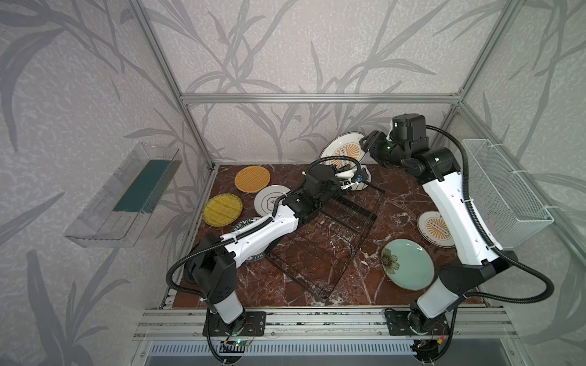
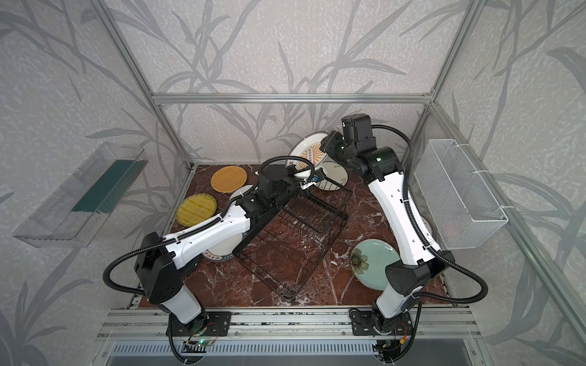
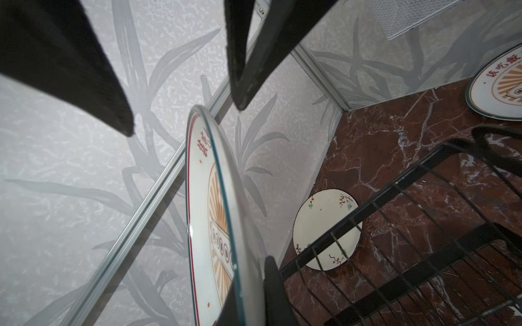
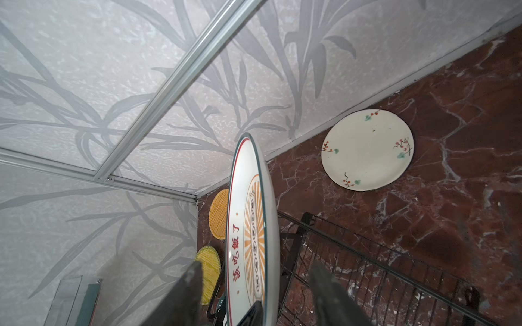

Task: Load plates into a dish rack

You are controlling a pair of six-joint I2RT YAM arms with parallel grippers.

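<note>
A white plate with orange sunburst [image 1: 341, 146] stands on edge above the back of the black dish rack [image 1: 317, 256]. My left gripper [image 1: 346, 177] is shut on its lower rim; the left wrist view shows the plate nearly edge-on [image 3: 209, 217]. My right gripper [image 1: 372, 143] hangs at the plate's upper right, part open; in the right wrist view its blurred fingers flank the plate, apparently without closing on it.
A cream floral plate [image 4: 367, 150] lies behind the rack. An orange plate [image 1: 252, 178], a yellow plate [image 1: 222, 209] and white plates lie left; a green plate [image 1: 412, 265] and a small sunburst plate [image 1: 436, 228] lie right.
</note>
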